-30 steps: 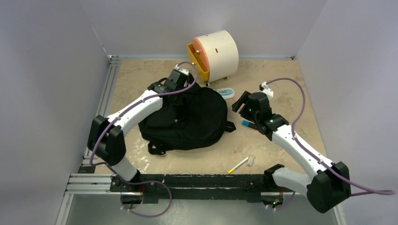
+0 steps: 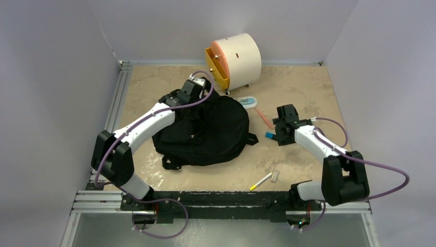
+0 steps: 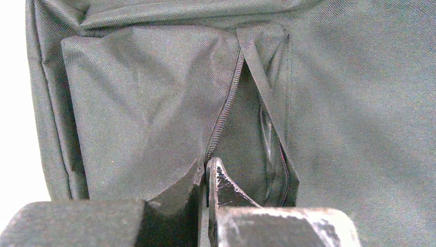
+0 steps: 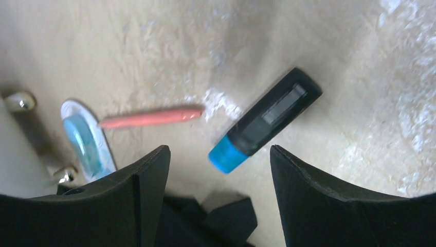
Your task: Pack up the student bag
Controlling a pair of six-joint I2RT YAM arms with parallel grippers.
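The black bag (image 2: pixel 221 128) lies flat on the table, left of centre. Its zipped pocket (image 3: pixel 144 103) gapes in the left wrist view. My left gripper is shut at the zipper edge of that opening; whether thin fabric sits between its fingertips is hidden. Over the table to the right hangs my right gripper, its fingers wide apart and empty. Ahead of its fingers lies a black marker with a blue end (image 4: pixel 265 121). A red pencil-like stick (image 4: pixel 151 117) and a white-and-blue case (image 4: pixel 87 139) lie farther left in the right wrist view.
A white drum-shaped cabinet (image 2: pixel 244 62) with an open yellow drawer (image 2: pixel 217 69) stands behind the bag. A yellow-and-white pen (image 2: pixel 260 181) and a small pale eraser-like block (image 2: pixel 274 176) lie near the front edge. The table's back right is clear.
My right gripper has swung from beside the bag to the right and lower, over the marker, uncovering the red stick. The left arm has barely shifted at the bag.
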